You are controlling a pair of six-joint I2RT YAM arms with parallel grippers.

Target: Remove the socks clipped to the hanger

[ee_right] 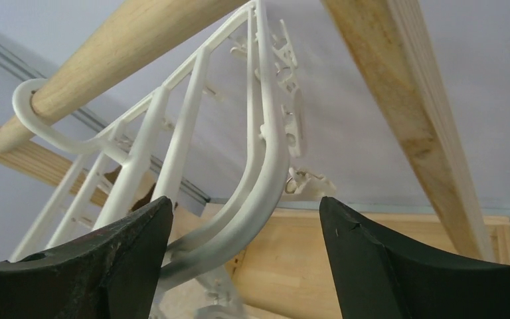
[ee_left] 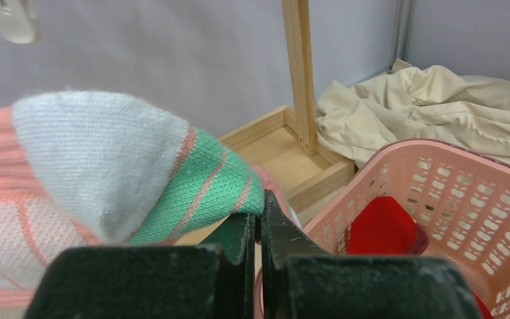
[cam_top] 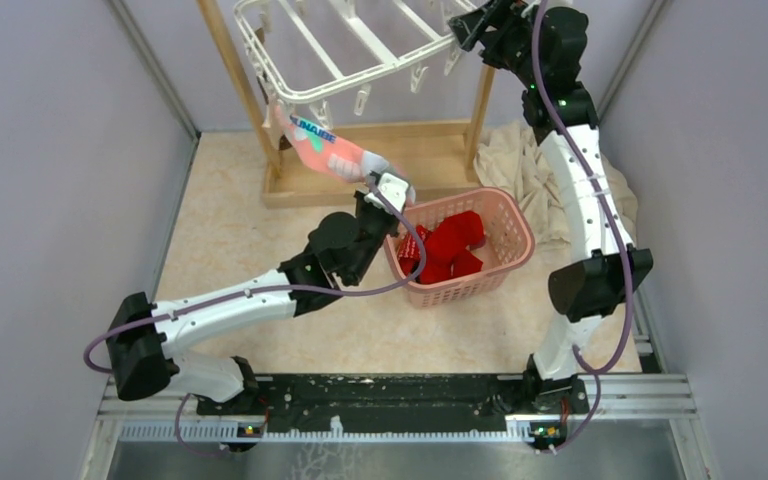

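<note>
A pink, white and green sock [cam_top: 335, 155] slants from the front left corner of the white hanger [cam_top: 360, 75] down to my left gripper [cam_top: 392, 190]. That gripper is shut, and the sock's green end [ee_left: 222, 183] runs into its fingertips. The sock's upper end is near the hanger's clips; whether a clip still grips it cannot be told. My right gripper is open at the hanger's right side, with the curved white rim [ee_right: 262, 176] between its fingers, close to the left one. Behind the hanger's left edge, a brown and white item [cam_top: 284, 142] is partly hidden.
A pink basket [cam_top: 515, 225] holding red socks [cam_top: 450, 245] stands beside my left gripper. Wooden stand posts [cam_top: 482, 105] flank the hanger. Beige cloth [cam_top: 600, 190] lies at the right. The front of the table is clear.
</note>
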